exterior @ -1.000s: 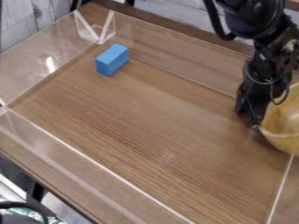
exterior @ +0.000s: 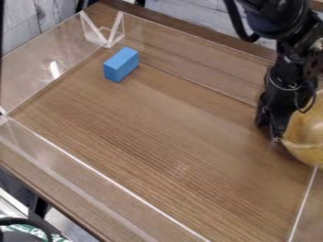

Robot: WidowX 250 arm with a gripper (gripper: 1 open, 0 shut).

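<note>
The black robot gripper (exterior: 273, 115) is low at the right side of the wooden table, beside a yellow-tan bowl (exterior: 303, 142) that runs off the right edge of the view. Its fingertips are dark and partly hidden at the bowl's left side, so I cannot tell whether they stand open or shut, or touch the bowl.
A blue block (exterior: 120, 64) sits toward the back left of the table (exterior: 139, 151). Clear low walls border the table, with a clear V-shaped bracket (exterior: 101, 30) at the back left. The middle and front are bare.
</note>
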